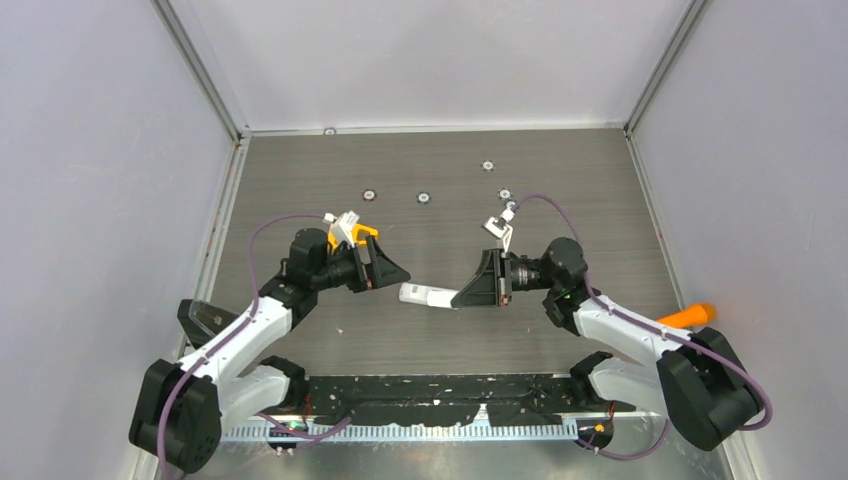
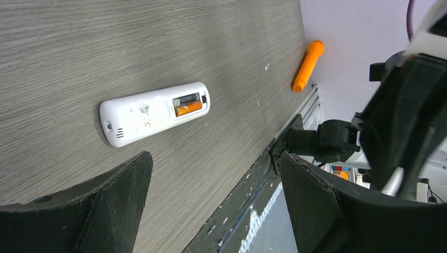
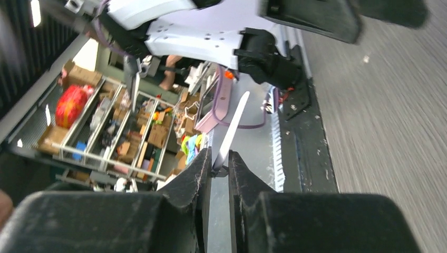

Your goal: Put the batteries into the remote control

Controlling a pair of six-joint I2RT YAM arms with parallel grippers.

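The white remote (image 1: 415,293) (image 2: 142,116) lies flat between the grippers, its compartment uncovered in the left wrist view, holding a dark battery (image 2: 185,99) and an orange one (image 2: 188,108). My left gripper (image 1: 385,268) is open near the remote's left end, nothing between its fingers. My right gripper (image 1: 470,290) holds a thin white piece (image 3: 232,126), seemingly the battery cover, between nearly closed fingertips, over the remote's right end, hiding it from above.
An orange cylindrical object (image 1: 688,316) lies at the far right. A yellow piece (image 1: 368,232) is behind the left gripper. Several small round metal items (image 1: 423,197) sit at the back. The table around the remote is clear.
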